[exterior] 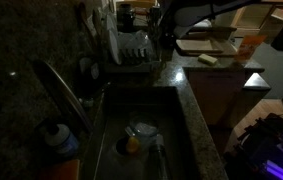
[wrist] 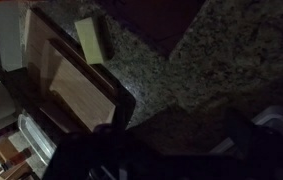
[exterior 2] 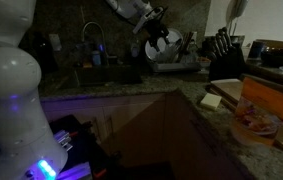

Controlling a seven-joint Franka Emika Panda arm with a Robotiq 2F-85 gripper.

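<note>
My gripper is open over the speckled counter in the wrist view, its dark fingers blurred into shadow and nothing visible between them. In exterior view 1, the arm reaches in from the upper right and the gripper (exterior: 165, 38) is beside the dish rack (exterior: 131, 67). A pale yellow sponge (wrist: 91, 40) lies on the counter, away from the fingers, near a wooden cutting board (wrist: 73, 80). Exterior view 2 shows the sponge (exterior 2: 211, 101) near the counter's front edge. White plates (exterior 2: 163, 48) stand in the rack.
The dark sink (exterior: 106, 125) holds a clear bowl-like item (exterior: 142, 128) and a small yellowish object (exterior: 132, 145). A bottle (exterior: 59, 138) stands left of it. An orange-and-white bag (exterior 2: 261, 110) and a knife block (exterior 2: 224, 62) occupy the right-hand counter. Bare counter lies on only some sides of the sponge.
</note>
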